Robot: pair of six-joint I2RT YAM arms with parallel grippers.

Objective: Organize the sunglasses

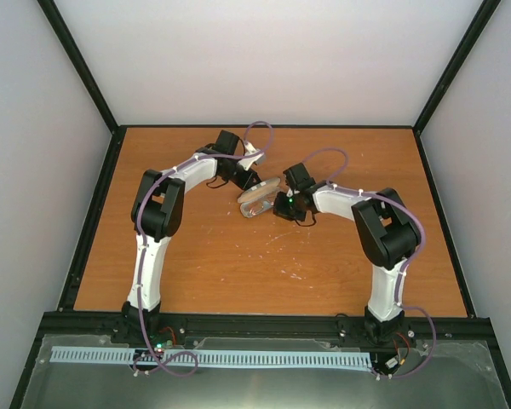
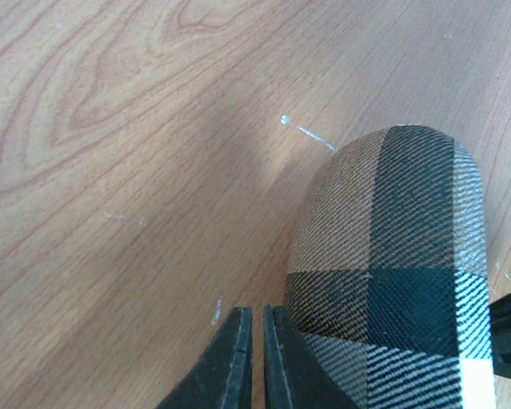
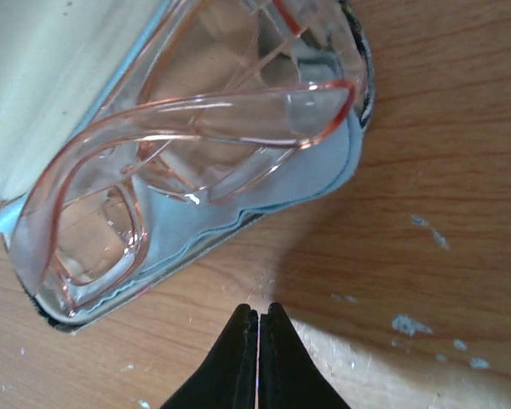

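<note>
An open glasses case [image 1: 249, 197] sits mid-table between the arms. In the right wrist view clear pink-rimmed sunglasses [image 3: 204, 119] lie in it, folded, on a light blue cloth [image 3: 255, 187], with the cream lid [image 3: 43, 77] behind. My left gripper [image 1: 251, 182] is shut on the case's lid, whose plaid fabric outside [image 2: 375, 221] fills the right of the left wrist view. My right gripper [image 1: 278, 207] is shut, nothing showing between its fingertips, beside the case's open edge.
The wooden table [image 1: 179, 273] is otherwise clear, with free room in front and at the sides. Walls and a dark frame border it; purple cables loop over both arms.
</note>
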